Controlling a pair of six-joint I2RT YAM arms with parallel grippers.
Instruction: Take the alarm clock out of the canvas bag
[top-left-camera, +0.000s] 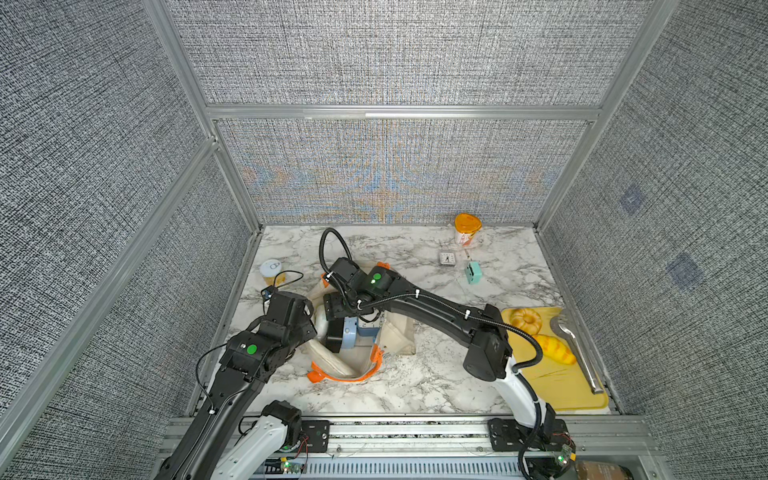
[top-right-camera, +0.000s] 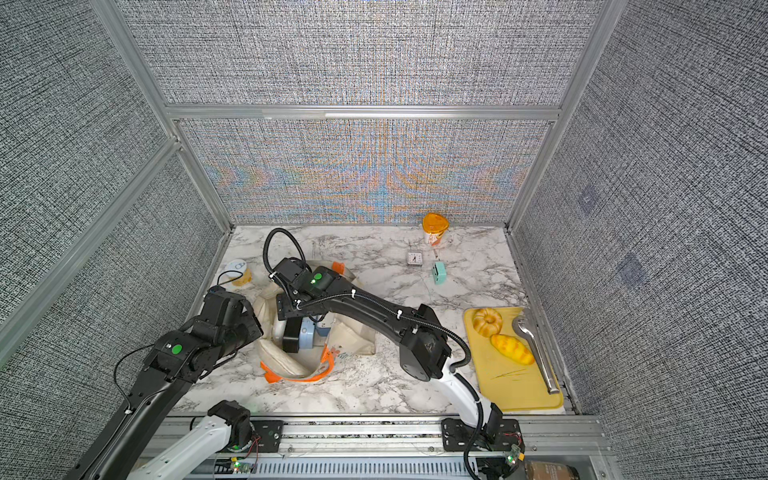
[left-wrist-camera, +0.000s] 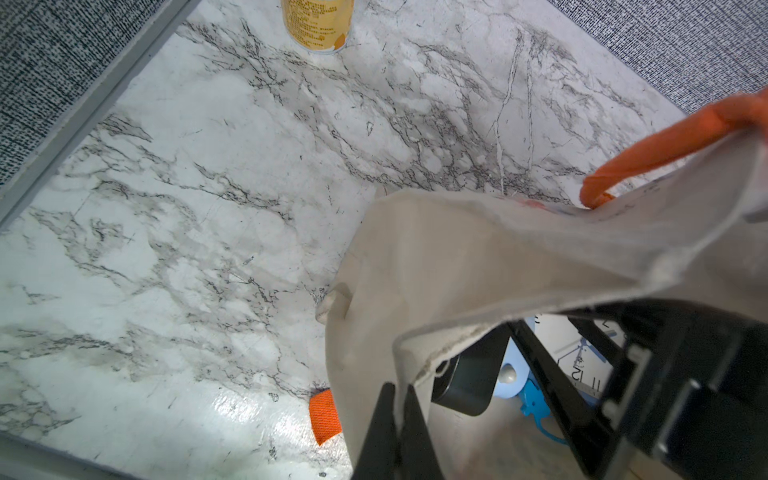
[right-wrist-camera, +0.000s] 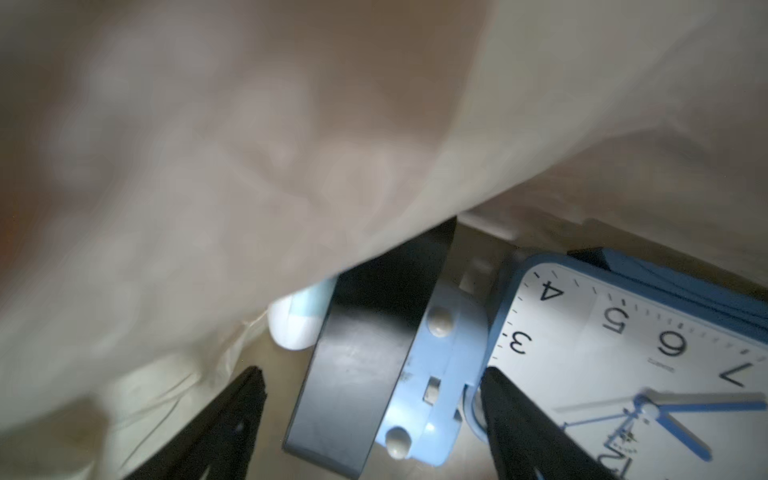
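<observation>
The cream canvas bag (top-left-camera: 400, 340) with orange handles holds the alarm clock (right-wrist-camera: 583, 351), a blue-cased square clock, beside a black case (right-wrist-camera: 370, 342) and a light blue object (right-wrist-camera: 432, 372). My right gripper is down inside the bag, fingers apart above those objects, to the left of the clock's face, with nothing held. My left gripper is shut at the bag's left wall, the cream fabric at its fingertips.
At right lies a yellow board (top-left-camera: 544, 384) with breads and tongs. A can (left-wrist-camera: 317, 20) stands at back left; an orange tub (top-left-camera: 467, 226) and small items stand at the back. Clear table lies right of the bag.
</observation>
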